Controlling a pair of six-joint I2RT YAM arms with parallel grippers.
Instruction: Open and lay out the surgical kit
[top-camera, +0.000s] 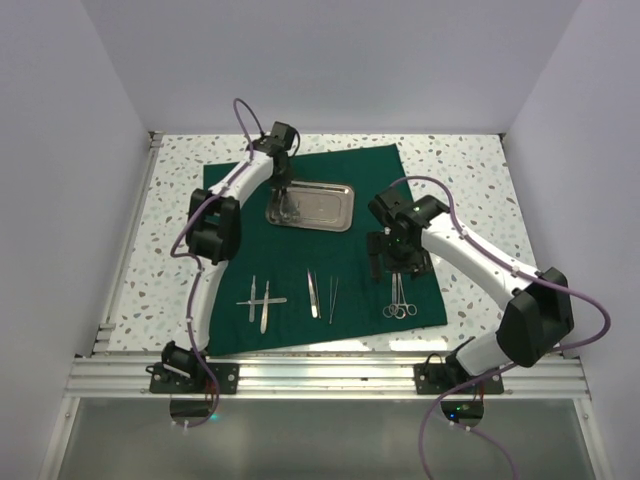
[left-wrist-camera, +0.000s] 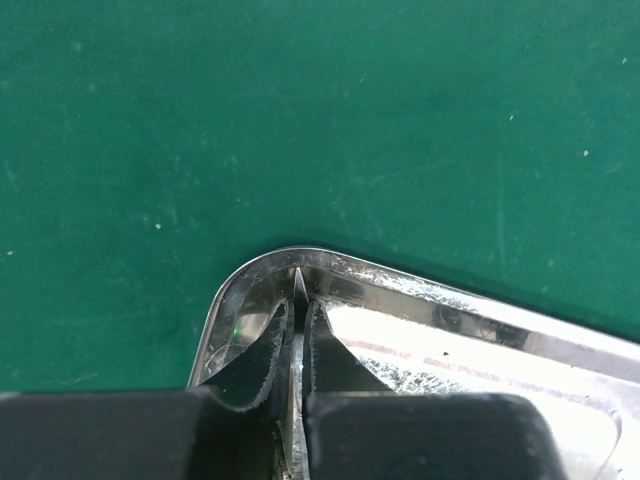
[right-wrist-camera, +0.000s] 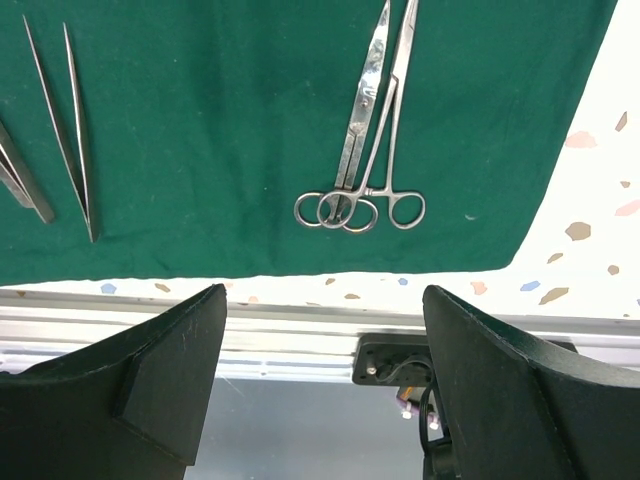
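The metal tray (top-camera: 322, 207) lies on the green cloth at the back. Over the tray's left end is my left gripper, shut, its tips down by a rounded corner of the rim. A thin pointed metallic sliver (left-wrist-camera: 299, 285) shows at the fingertips; whether it is a gripped instrument or a reflection I cannot tell. Below the arm in the top view, the tray's left part is partly hidden. My right gripper stands open and empty near the cloth's right side. Scissors (right-wrist-camera: 362, 115) and a ringed clamp (right-wrist-camera: 398, 90) lie there, handles overlapping.
Tweezers (right-wrist-camera: 78, 130) lie left of the scissors. Further left on the cloth are a slim blade-like instrument (top-camera: 313, 295) and three crossed handles (top-camera: 265, 305). The cloth's middle, in front of the tray, is bare.
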